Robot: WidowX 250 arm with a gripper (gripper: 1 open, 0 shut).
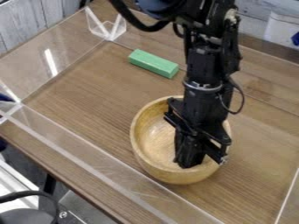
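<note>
A round wooden bowl (pixel 158 153) sits on the wooden table (pixel 82 114), front of centre. My black arm comes from the top, and its gripper (pixel 193 149) is down inside the bowl, over its right part, hiding much of that side. Whether the fingers are open or shut, and whether anything is between them, I cannot tell.
A green block (pixel 153 62) lies behind the bowl. A clear folded piece (pixel 105 26) stands at the back left. Clear strips run along the table's left and front-left edges. The table left of the bowl is bare.
</note>
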